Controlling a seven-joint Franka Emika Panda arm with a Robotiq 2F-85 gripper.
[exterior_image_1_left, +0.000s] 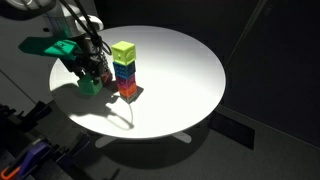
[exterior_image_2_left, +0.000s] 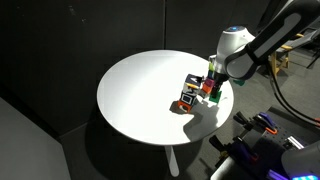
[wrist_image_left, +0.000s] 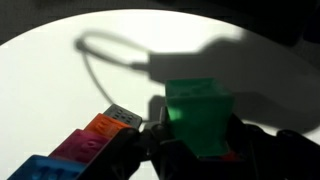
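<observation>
A green block is held between the dark fingers of my gripper, which is shut on it. In exterior view 1 the block hangs low over the table's left side, left of a tower of stacked blocks. That tower stands upright, yellow-green on top, blue below it and grey at the bottom. The wrist view shows blue, magenta, orange and grey blocks in a line left of the fingers. Whether the green block touches the table cannot be told.
A red object sits close beside the gripper, partly hidden by it. The round white table is bare to the right of the tower. Its edge lies near the arm.
</observation>
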